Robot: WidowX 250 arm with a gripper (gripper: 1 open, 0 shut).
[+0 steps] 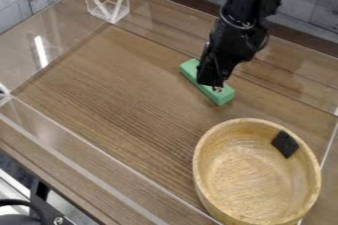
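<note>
A green rectangular block [219,94] lies on the wooden table, slightly right of the middle. My black gripper [208,75] reaches down from the top of the view to the block's upper part, its tips at or just over it. The gripper looks shut; whether it touches the block is unclear.
A large round tan bowl [251,185] with a dark patch on its rim fills the lower right. A clear plastic object [109,7] stands at the back left. The table's left and middle are otherwise clear. A black cable lies at the bottom left corner.
</note>
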